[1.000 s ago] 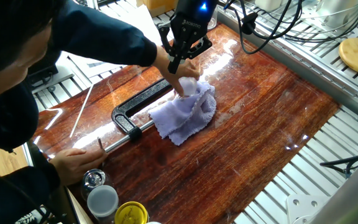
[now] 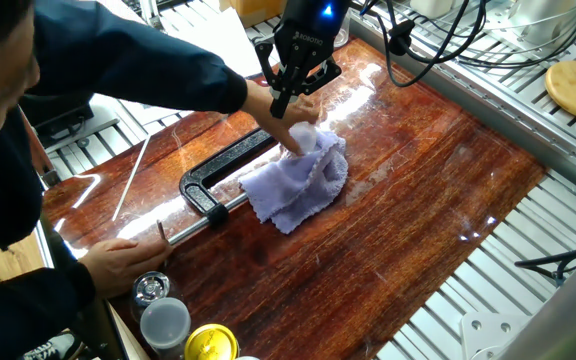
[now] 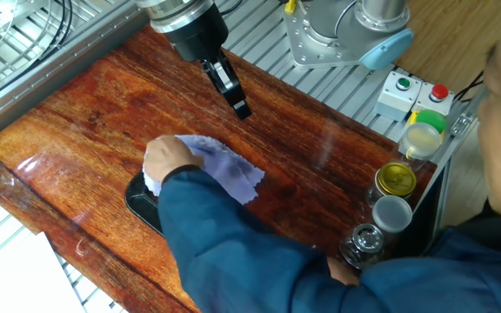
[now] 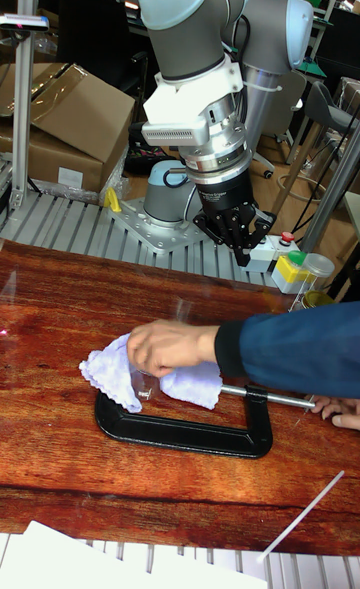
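Note:
My gripper [image 2: 281, 108] hangs above the table, its fingers together and nothing showing between them. A black C-shaped clamp [image 2: 196, 187] lies on the wood-patterned table, its silver screw rod [image 4: 285, 399] pointing toward the person. The lavender cloth [image 2: 293, 190] is draped rumpled over part of the clamp and rod. A person's left hand [image 4: 170, 346] presses on the cloth beside a small clear item that I cannot make out well. Near the rod's outer end is the other hand [image 2: 123, 265]. In exterior view 2 my gripper [image 3: 242, 111] stands apart from cloth and hand.
Several jars line one table edge, among them a gold-lidded one [image 3: 396, 179] and a frosted-lidded one [image 3: 391, 214]. A thin white stick [image 4: 301, 514] lies near another edge. The person's sleeve [image 3: 233, 248] crosses the table. A wide stretch of tabletop [image 2: 418, 200] is bare.
The person's head and torso shifted toward the left. My gripper, the clamp and the cloth have stayed put.

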